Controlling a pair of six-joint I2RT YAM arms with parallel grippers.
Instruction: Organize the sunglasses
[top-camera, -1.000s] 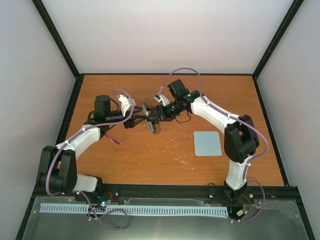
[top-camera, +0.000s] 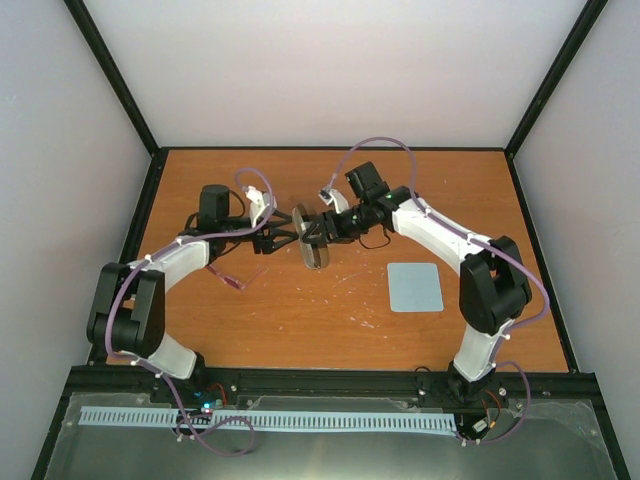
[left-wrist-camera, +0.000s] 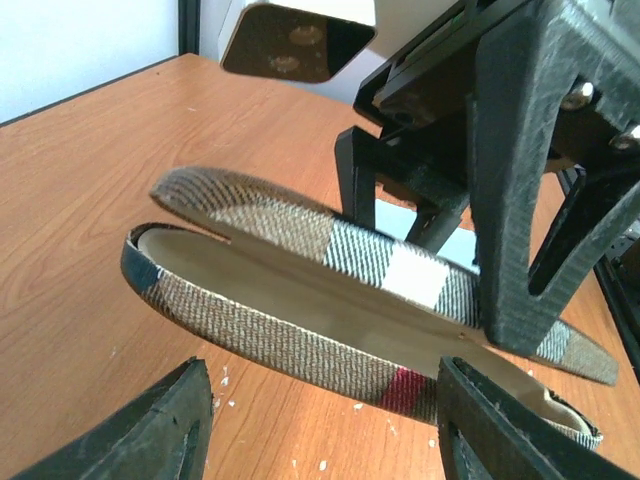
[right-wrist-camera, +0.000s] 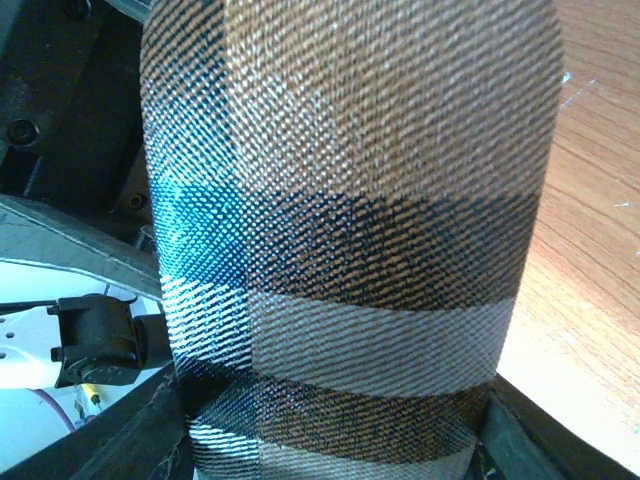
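A long plaid-covered glasses case (top-camera: 314, 255) is raised between the two grippers. In the left wrist view it shows as a slim shell (left-wrist-camera: 270, 320) with a lengthwise opening. My right gripper (top-camera: 312, 232) is shut on it; in the right wrist view the plaid fabric (right-wrist-camera: 350, 250) fills most of the frame. My left gripper (top-camera: 285, 231) faces the case with its fingers part open, their tips low in the left wrist view. Pink-framed glasses (top-camera: 232, 282) lie on the table below the left arm.
A light grey square mat (top-camera: 415, 287) lies on the right half of the wooden table (top-camera: 330, 320). The front of the table is clear. Walls enclose the back and both sides.
Both grippers and the case have shifted slightly right in the top view, with both arms' elbows moving a little.
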